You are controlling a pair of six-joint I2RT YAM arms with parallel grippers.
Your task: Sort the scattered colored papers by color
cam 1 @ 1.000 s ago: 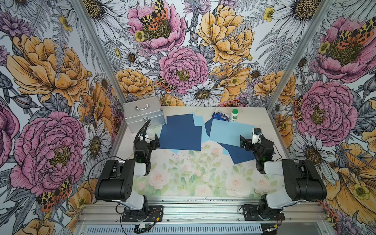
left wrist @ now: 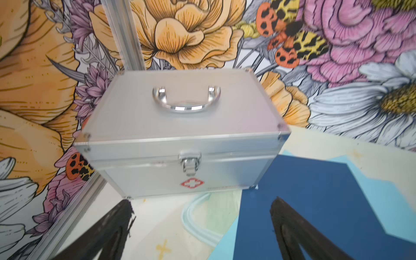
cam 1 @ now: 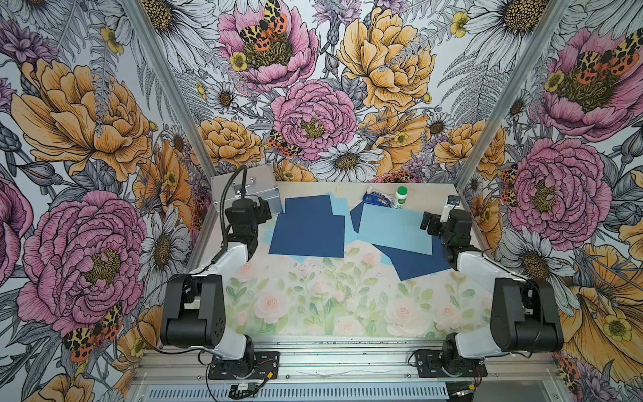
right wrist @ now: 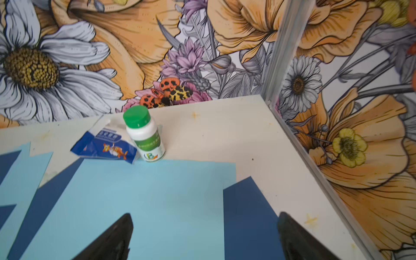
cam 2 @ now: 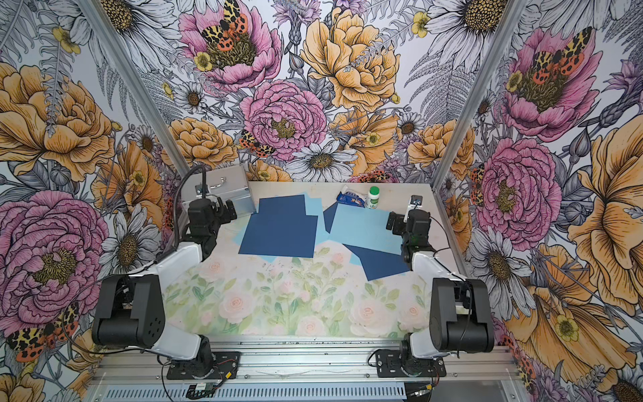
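Dark blue papers (cam 1: pixel 306 231) lie on the left of the table, overlapping light blue paper (cam 1: pixel 340 204) whose edges peek out. On the right, a light blue sheet (cam 1: pixel 396 228) rests across dark blue paper (cam 1: pixel 410 264) that shows on several sides of it. My left gripper is open and empty, above the table between the silver case and the left papers. Over the right edge of the right papers, my right gripper also stands open, nothing between its fingers. How many sheets lie underneath is hidden.
A silver case (left wrist: pixel 186 117) stands at the back left, close to the left papers. Behind the right papers are a green-capped bottle (right wrist: pixel 147 136) and a blue packet (right wrist: pixel 104 145). The floral front of the table (cam 1: pixel 321 301) is clear.
Both arms have reached farther back over the table, the right gripper also shifting slightly right and the left one slightly left. The papers have stayed put.
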